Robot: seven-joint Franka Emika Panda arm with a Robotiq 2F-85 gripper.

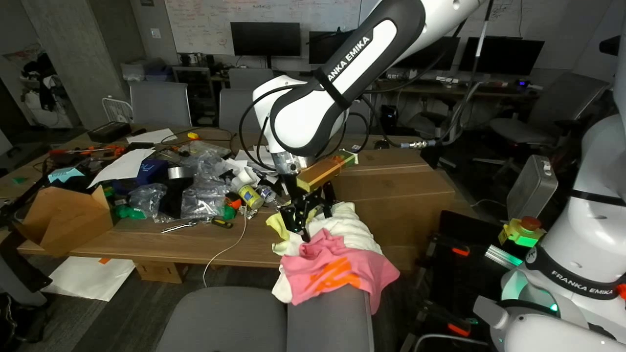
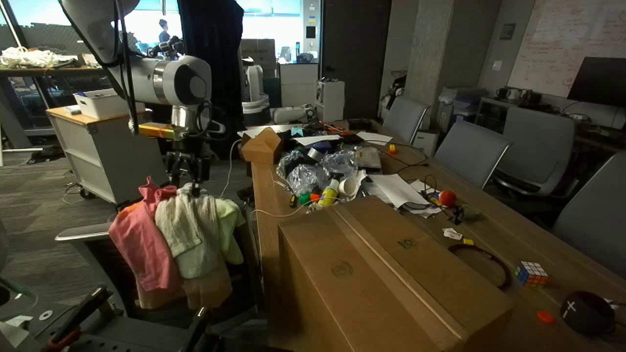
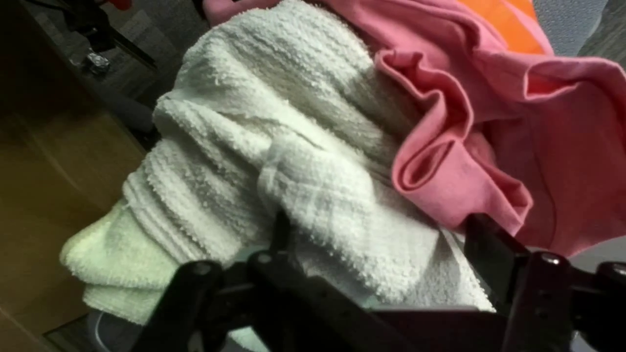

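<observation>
My gripper (image 1: 305,222) stands open with its fingers pointing down over a heap of cloth on the back of a grey chair. In the wrist view, a white towel (image 3: 328,193) fills the space between and beyond the fingers; whether they touch it I cannot tell. A pink cloth with an orange print (image 1: 346,267) drapes over the chair back, and one of its folds reaches the right finger in the wrist view. Pale yellow-green cloth (image 2: 229,226) hangs beside the white towel, on the table side.
A large cardboard box (image 2: 375,264) stands on the table, close to the cloths. Bottles, plastic bags and tools clutter the table (image 1: 193,243). The grey chair (image 1: 328,322) supports the cloths, with floor open beside it.
</observation>
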